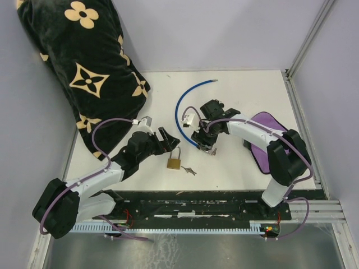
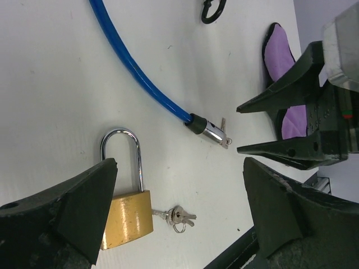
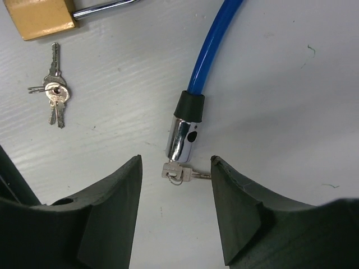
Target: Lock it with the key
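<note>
A brass padlock point(image 1: 173, 163) with open-looking long shackle lies by a small key ring point(image 1: 189, 170). A blue cable point(image 1: 184, 92) ends in a black-and-chrome lock head point(image 3: 182, 138) with a key point(image 3: 176, 171) at its tip. My right gripper point(image 1: 200, 139) is open above that head; in the right wrist view its fingers stand just short of the key, holding nothing. My left gripper point(image 1: 169, 140) is open above the padlock, nothing between its fingers.
A purple-black pouch point(image 1: 261, 154) lies at the right. A dark patterned cushion point(image 1: 84, 61) fills the back left. The table middle toward the back is mostly clear.
</note>
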